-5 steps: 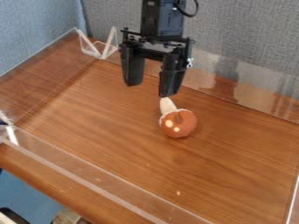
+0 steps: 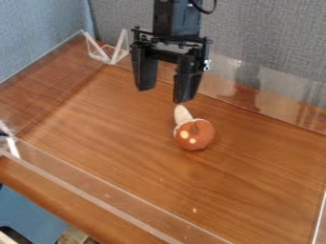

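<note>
A toy mushroom lies on its side on the wooden table, its orange spotted cap [image 2: 196,134] toward the front and its white stem pointing up and back. My black gripper [image 2: 166,84] hangs open above and behind it, a little to the left, with nothing between its two fingers.
The wooden table [image 2: 140,162] is mostly bare, edged by clear low walls along the back and front. A white wire-like frame [image 2: 109,52] stands at the back left. Grey padded panels rise behind.
</note>
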